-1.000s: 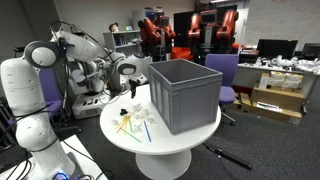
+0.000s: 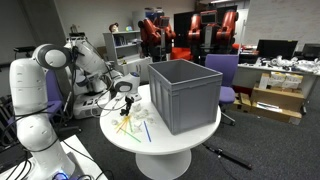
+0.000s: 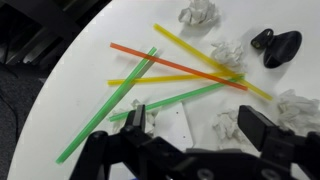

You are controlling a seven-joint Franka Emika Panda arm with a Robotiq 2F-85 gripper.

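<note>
My gripper stands open above the round white table, its dark fingers at the bottom of the wrist view with no object held between them. Ahead of it lie straws: a long green straw (image 3: 105, 108), a shorter green straw (image 3: 185, 100), an orange straw (image 3: 180, 66) and two yellow ones, some crossing each other. Crumpled white papers are scattered around, including one at the top (image 3: 199, 12) and one at the right (image 3: 298, 110). A small black object (image 3: 285, 48) sits at the upper right. Part of a flat white piece (image 3: 173, 125) shows between the fingers, on the table below.
A tall grey bin (image 2: 190, 105) stands on the right part of the table (image 2: 160, 140), close to the arm's working area. The table edge curves along the left of the wrist view. Some bare tabletop remains at the front.
The arm has come down and forward from a raised pose, bringing the gripper low over the straws and papers. The bin has not moved.
</note>
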